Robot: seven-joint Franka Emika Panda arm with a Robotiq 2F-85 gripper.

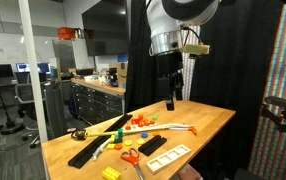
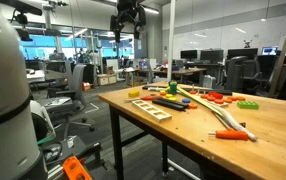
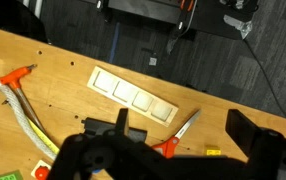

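Observation:
My gripper hangs high over the table with its fingers wide apart and nothing between them. In exterior view 1 the gripper (image 1: pixel 170 92) is well above the tabletop, clear of every object. Beneath it in the wrist view lies a pale rectangular frame with several compartments (image 3: pixel 133 95). Scissors with orange-red handles (image 3: pixel 167 148) and a yellow block (image 3: pixel 214 150) lie nearby, toward the right. An orange-ended tool (image 3: pixel 17 76) and a pale rope-like strip (image 3: pixel 25 122) are at the left. The gripper body hides part of the table.
Red pieces (image 2: pixel 218 97) and a green block (image 2: pixel 247 105) are scattered over the wooden table (image 2: pixel 273 145). Black bars (image 1: pixel 87 152) lie among them. The table edge borders dark floor (image 3: pixel 143 45). Bare wood shows at the right in exterior view 1.

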